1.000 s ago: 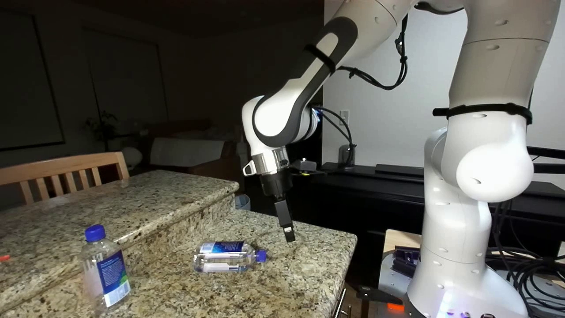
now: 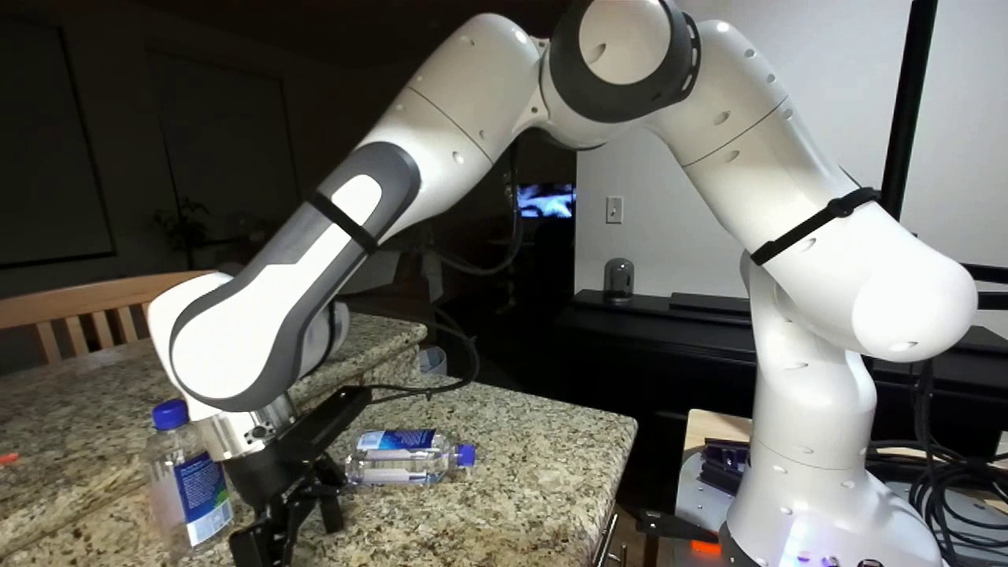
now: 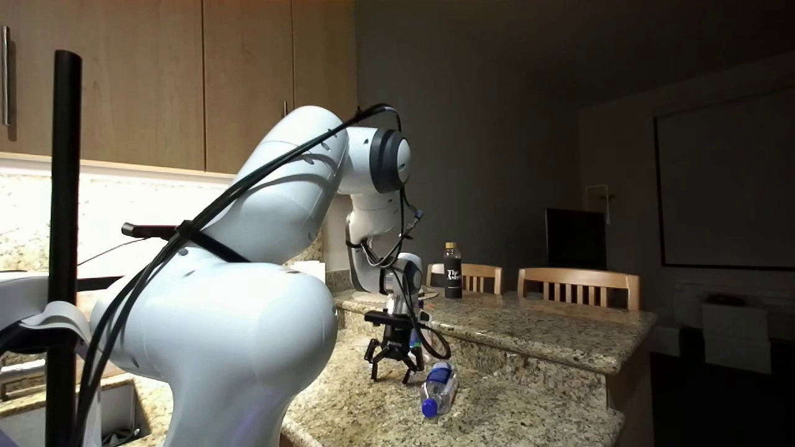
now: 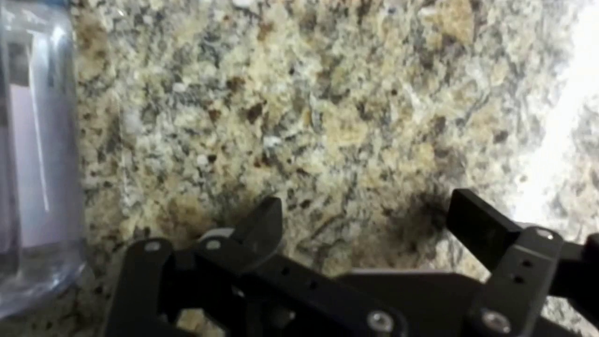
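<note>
My gripper is open over the speckled counter, its fingers wide apart and nothing between them. In exterior view 1 the gripper (image 2: 288,529) stands between two clear bottles with blue caps. The upright bottle (image 2: 184,482) is on its left, partly behind the arm. The lying bottle (image 2: 402,460) is on its right, cap toward the right. In exterior view 2 the lying bottle (image 3: 441,387) is right of the open gripper (image 3: 392,376), its cap toward the camera. At the wrist view's left edge a clear bottle (image 4: 42,163) shows in part, outside the fingers; I cannot tell which one.
A raised granite ledge (image 3: 522,328) runs behind the lower counter, with a dark bottle (image 3: 453,275) on it. Wooden chairs (image 3: 581,282) stand beyond. Bare counter (image 2: 529,453) lies to the right of the lying bottle in exterior view 1.
In exterior view 1 the arm has swung left and down, from above the right part of the counter to between the bottles. The gripper has turned. Both bottles stay in place.
</note>
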